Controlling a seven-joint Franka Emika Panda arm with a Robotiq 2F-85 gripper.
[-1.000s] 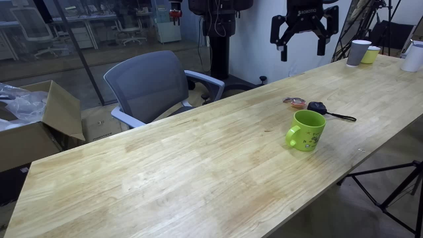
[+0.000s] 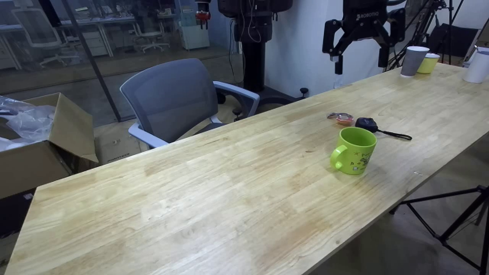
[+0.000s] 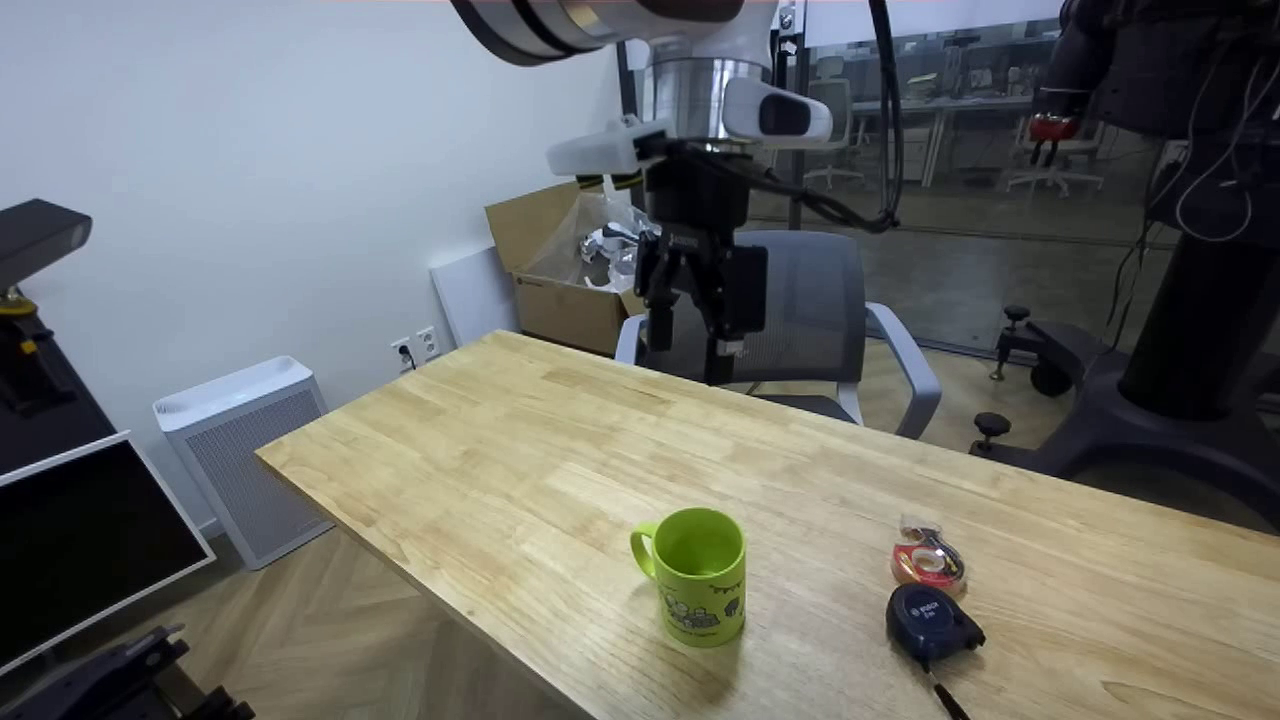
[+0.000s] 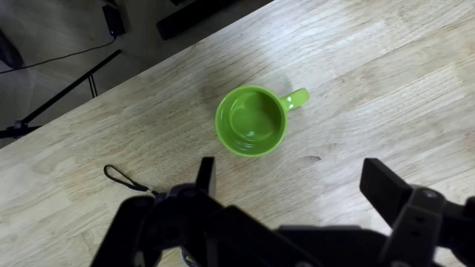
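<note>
A lime green mug [image 2: 354, 151] with small printed figures stands upright on the wooden table. Its handle points left in both exterior views. From above, the wrist view looks into the mug [image 4: 251, 121], which appears empty, with its handle to the right. My black gripper [image 2: 360, 69] hangs in the air well above the table and apart from the mug. The fingers are open, nothing between them. In the wrist view my gripper has its fingers spread below the mug in the picture; exterior view 2 shows the gripper [image 3: 687, 364] from another side.
A dark tape measure [image 3: 926, 622] with a strap and a red tape roll [image 3: 929, 564] lie near the mug. A grey cup [image 2: 415, 62], a yellow cup [image 2: 429, 64] and a white container [image 2: 478, 67] stand at the far end. The table's other end is clear.
Compared with a second ago, my gripper has shifted right and slightly down in exterior view 1. It remains open. The mug and the other table items have not moved.
</note>
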